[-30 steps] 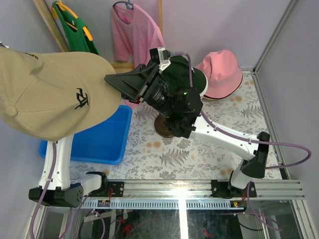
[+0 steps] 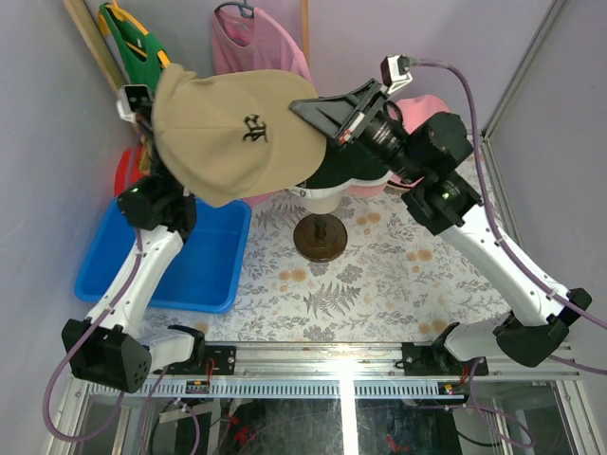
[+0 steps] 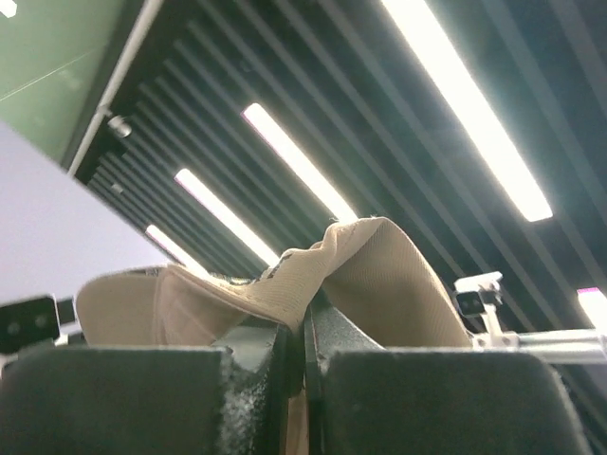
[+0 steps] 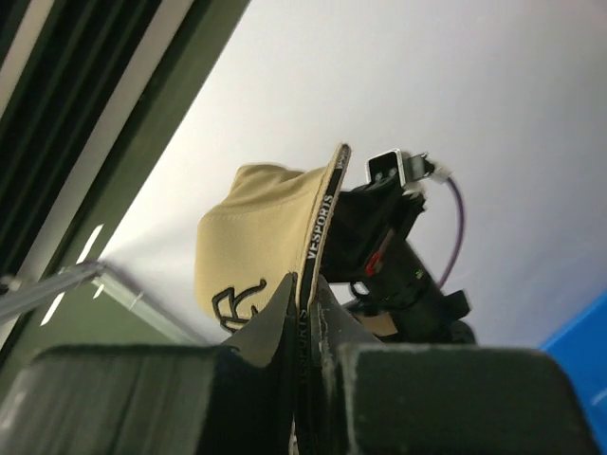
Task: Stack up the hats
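Note:
A tan cap [image 2: 237, 128] with a dark embroidered logo is held up between both arms, above the stand area. My right gripper [image 2: 311, 112] is shut on its right edge; in the right wrist view, the dark lettered inner band [image 4: 321, 227] runs down between the fingers. In the left wrist view my left gripper is shut on tan cloth [image 3: 379, 275], folded at the fingertips; from above, the cap hides those tips. A dark green hat with a white rim [image 2: 343, 171] sits on the stand behind the cap, partly covered. The pink hat [image 2: 422, 112] is mostly hidden by my right arm.
The stand's brown round base [image 2: 320, 238] rests on the floral cloth. To the left lies a blue tray [image 2: 224, 301], with a red object [image 2: 126, 172] behind it. A green garment [image 2: 137, 52] and a pink garment [image 2: 254, 47] hang at the back. Front cloth is clear.
The cap has moved right, from over the left side toward the stand, and looks smaller from above. Both arms have shifted with it; the right arm now covers most of the pink hat.

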